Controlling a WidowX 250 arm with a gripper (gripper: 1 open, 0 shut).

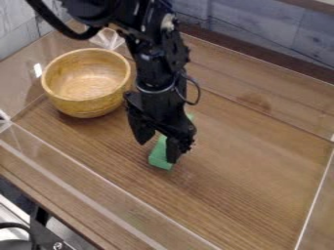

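Observation:
My black gripper point(162, 133) is low over the middle of the wooden table, open, its fingers on either side of a green object point(164, 153) that lies on the tabletop. The arm hides the upper part of the green object; whether the fingers touch it cannot be told.
A tan bowl point(86, 105) stands at the left behind the arm. A crumpled clear plastic item point(108, 39) is at the back left. The right half of the table point(255, 146) is clear. Black cables lie beyond the front left edge.

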